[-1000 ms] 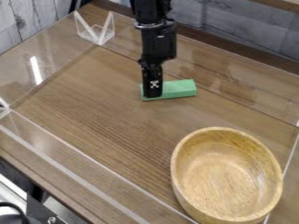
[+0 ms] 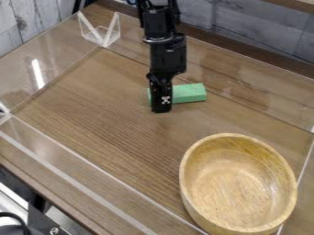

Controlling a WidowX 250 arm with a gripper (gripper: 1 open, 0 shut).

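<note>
A black robot arm reaches down from the top middle of the camera view, its gripper [image 2: 161, 101] low over a green rectangular block [image 2: 189, 93] on the wooden table. The gripper covers the block's left end, and its tips are at or just in front of the block's near edge. The fingers look close together; whether anything is between them is hard to see at this size.
A large yellow-tan bowl [image 2: 237, 193] sits at the lower right. A clear V-shaped stand sits at the back left. The left and middle of the wooden table [image 2: 92, 119] are clear.
The gripper has moved slightly toward the front and down, its tips now lower in view beside the block. The block shows little change.
</note>
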